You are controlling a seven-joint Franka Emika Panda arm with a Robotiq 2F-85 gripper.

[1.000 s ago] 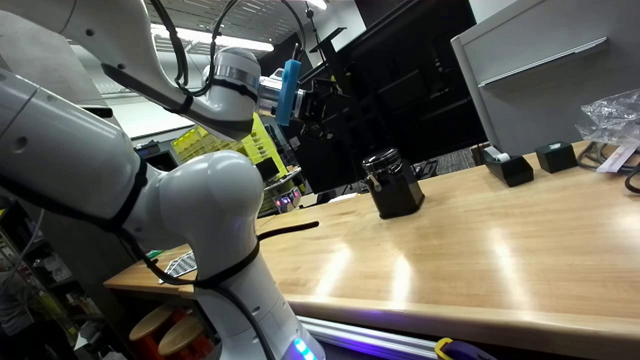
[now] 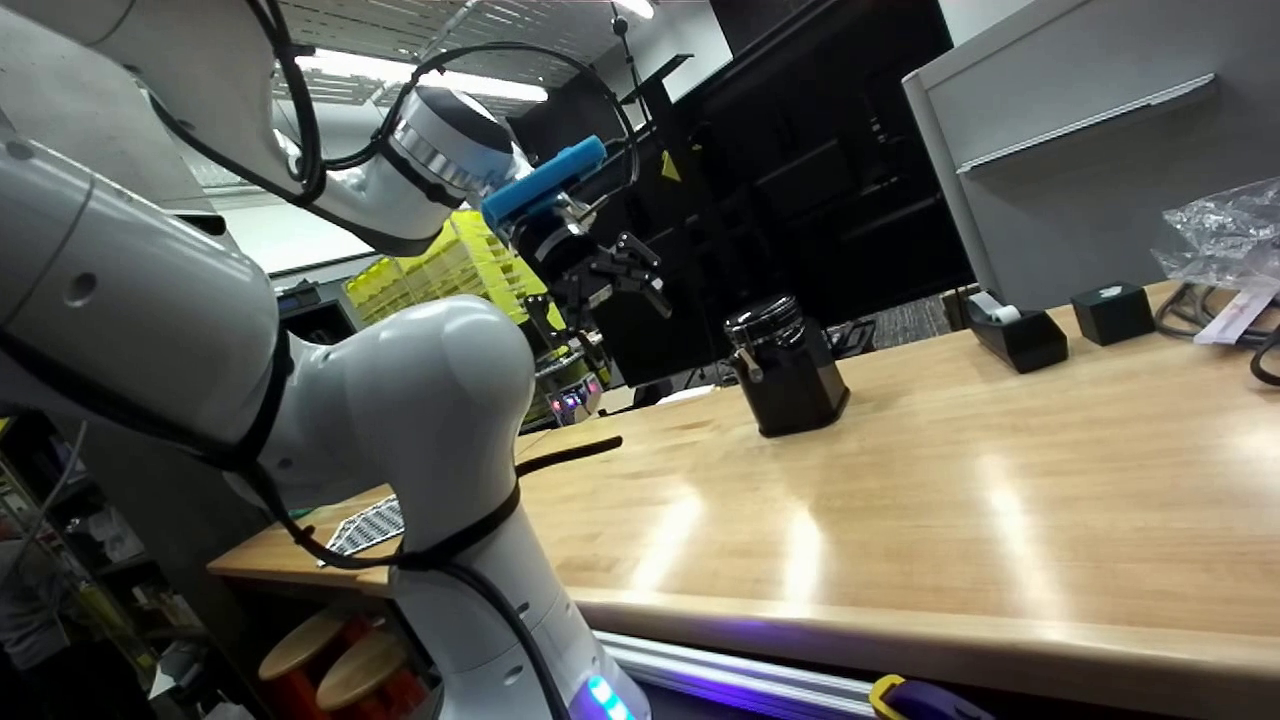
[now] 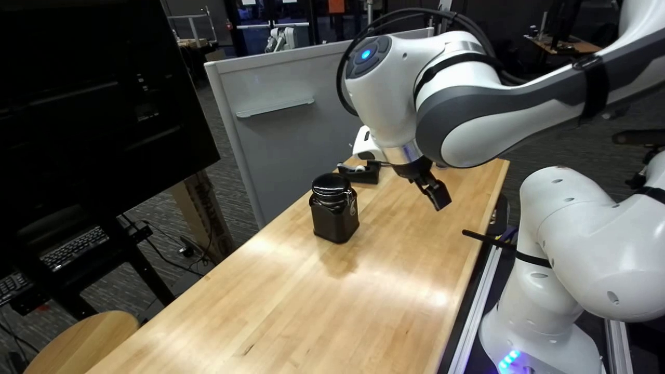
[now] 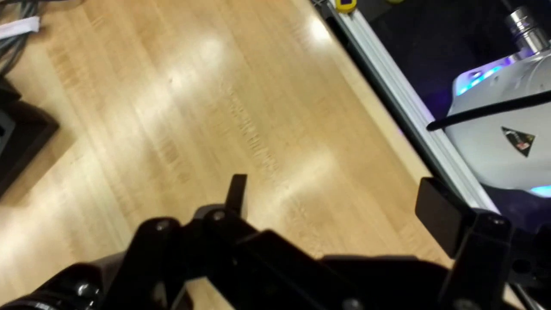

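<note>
My gripper stands open in the wrist view, its two black fingers (image 4: 236, 193) far apart, with bare tabletop seen between them. Above the table in exterior view 1, the gripper (image 2: 602, 310) hangs up and to the left of a black canister (image 2: 798, 382) with a glossy lid and a metal clasp. That canister (image 3: 334, 217) stands upright on the wooden table in exterior view 2. There the gripper (image 3: 438, 196) appears to its right, clear of it, angled downward.
Behind the canister are a black tape dispenser (image 3: 361, 172) and, in exterior view 1, a small black box (image 2: 1113, 314). Cables and a clear plastic bag (image 2: 1230, 234) lie at the far right. Much of the wooden tabletop (image 3: 299, 299) is bare.
The wrist has tilted from pointing sideways to pointing more downward, and the gripper has come lower. Its blue mount has swung from near upright to slanted. The canister has stayed put.
</note>
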